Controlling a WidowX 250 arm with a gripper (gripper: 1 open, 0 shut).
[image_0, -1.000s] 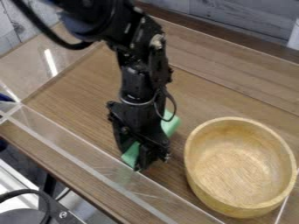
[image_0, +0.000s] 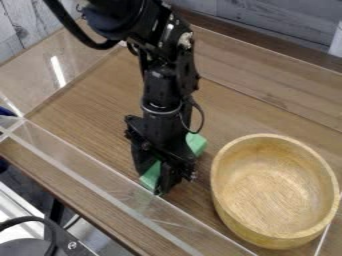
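Observation:
My black gripper (image_0: 163, 160) reaches down to the wooden table near its front edge, shut on a green object (image_0: 151, 181). The arm hides much of that object; parts show below and to the right of the fingers, and what it is I cannot tell.
A large wooden bowl (image_0: 274, 190) stands just right of the gripper. The tabletop (image_0: 267, 90) is clear behind and to the left. A transparent strip runs along the front edge, with dark equipment beyond it at the lower left.
Over the last second the gripper and green object have stayed almost where they were. The bowl has not moved.

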